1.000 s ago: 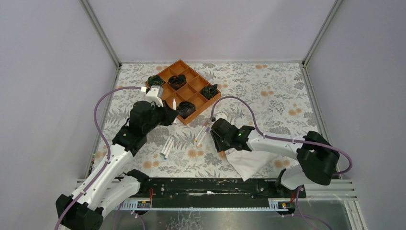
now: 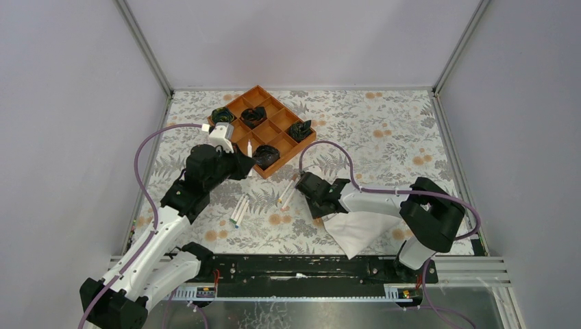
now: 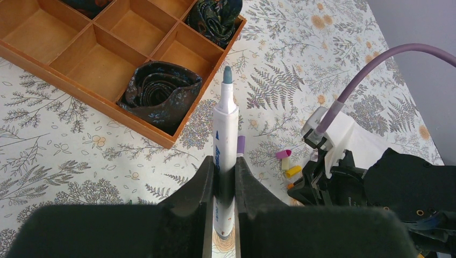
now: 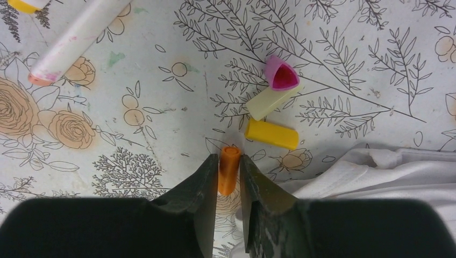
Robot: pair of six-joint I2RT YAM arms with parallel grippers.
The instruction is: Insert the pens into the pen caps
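My left gripper is shut on a white marker (image 3: 225, 134), held upright with its blue-grey tip pointing up and bare. In the right wrist view an orange cap (image 4: 229, 171) lies between the fingers of my right gripper. Those fingers stand part open, close along both sides of the cap; whether they touch it I cannot tell. Just beyond lie a yellow cap (image 4: 272, 134), a pale yellow cap (image 4: 269, 102) and a pink cap (image 4: 281, 75) with its hollow end showing. White pens (image 2: 240, 210) rest on the table's left part, with more (image 2: 287, 195) nearer the middle.
A wooden compartment tray (image 2: 257, 90) with dark rolled cloths stands at the back left, close behind the held marker. White cloth (image 4: 371, 174) lies beside and partly under my right gripper. The table's back right is clear.
The right arm has shifted slightly left and toward the front, its gripper settling lower over the caps. My left arm and the marker have stayed still.
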